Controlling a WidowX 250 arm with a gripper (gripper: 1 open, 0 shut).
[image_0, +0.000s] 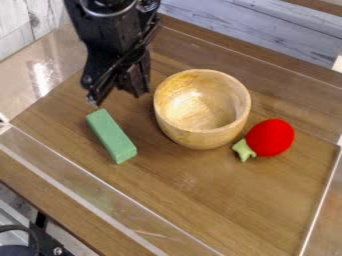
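Observation:
My black gripper (118, 88) hangs at the upper left, over the table left of a wooden bowl (201, 105), its fingers apart with nothing seen between them. The bowl looks empty. A green block (111, 136) lies on the table below the gripper. A red vegetable toy (271, 136) with a green stem lies right of the bowl.
The wooden table (201, 200) is clear at the front and back right. Clear low walls edge it, and a pale panelled wall stands behind.

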